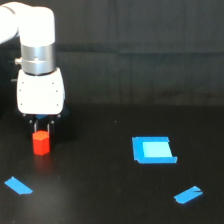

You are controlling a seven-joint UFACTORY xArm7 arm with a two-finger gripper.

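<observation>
At the left of the camera view, a small red block is at or close to the dark table top; I cannot tell whether it touches it. My gripper, with a white body and dark fingers, points straight down directly over the block. Its fingers are set at about the block's width but are not shut on it. Dark fingertips against the dark background leave the exact contact hard to make out.
To the right, a blue taped square with a pale blue-white centre lies on the table. Blue tape strips lie at front left and front right. Between block and square, the table is bare.
</observation>
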